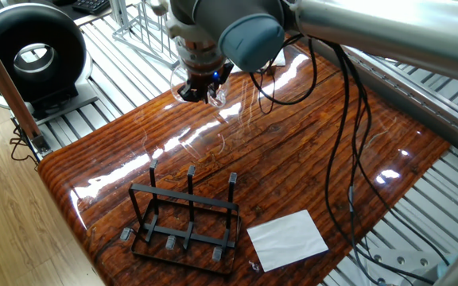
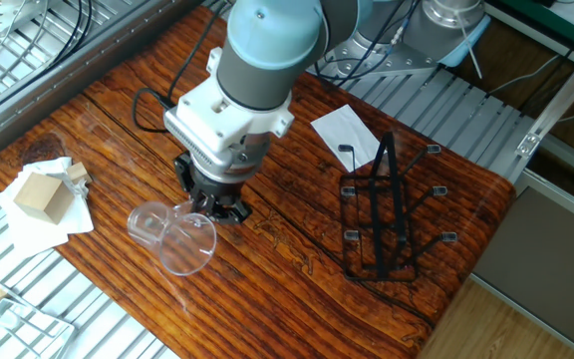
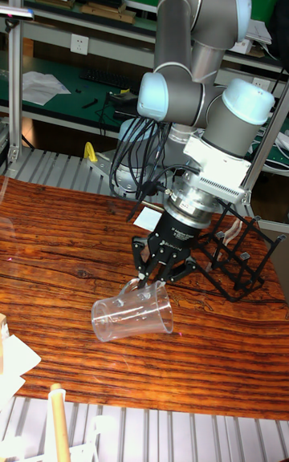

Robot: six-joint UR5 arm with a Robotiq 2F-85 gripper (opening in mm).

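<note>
A clear plastic cup (image 3: pixel 132 314) with a handle lies sideways, its wide mouth to the right in exterior view 3. My gripper (image 3: pixel 152 280) points down from above, its fingertips drawn together at the handle side of the cup. In exterior view 2 the gripper (image 2: pixel 207 208) meets the same clear cup (image 2: pixel 189 245) at its upper edge; the finger pads are partly hidden there. Seen from exterior view 1, the cup (image 1: pixel 180 84) is largely behind the gripper (image 1: pixel 210 98). Whether its underside touches the table is hard to tell.
A black wire rack (image 2: pixel 379 214) with several upright prongs stands on the wooden table, beside a white sheet (image 1: pixel 288 240). Wooden blocks (image 2: pixel 44 197) rest on white paper at another edge. The tabletop between cup and rack is clear.
</note>
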